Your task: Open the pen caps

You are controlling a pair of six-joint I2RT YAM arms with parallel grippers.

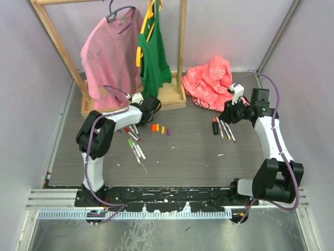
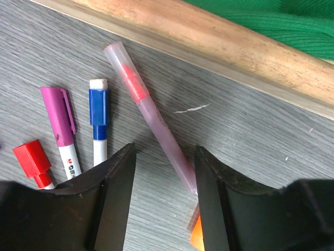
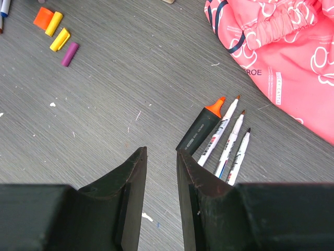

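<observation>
In the left wrist view, my left gripper stands open above a pale pink translucent pen [image 2: 160, 125], whose near end runs toward the right finger. Nothing is held. Left of it lie a purple capped pen [image 2: 58, 123], a blue capped pen [image 2: 99, 117] and a red-capped pen [image 2: 34, 161]. My right gripper is open and empty over the floor. Beside it lie a black marker with an orange tip [image 3: 201, 125] and three uncapped white pens. Loose caps include an orange cap [image 3: 43, 18] and a purple cap [image 3: 70, 54].
A wooden rack base [image 2: 250, 57] borders the pink pen at the back, with a green shirt [image 1: 156, 57] hanging over it. Pink patterned cloth [image 1: 211, 83] lies behind the right-hand pens. The middle floor is mostly clear.
</observation>
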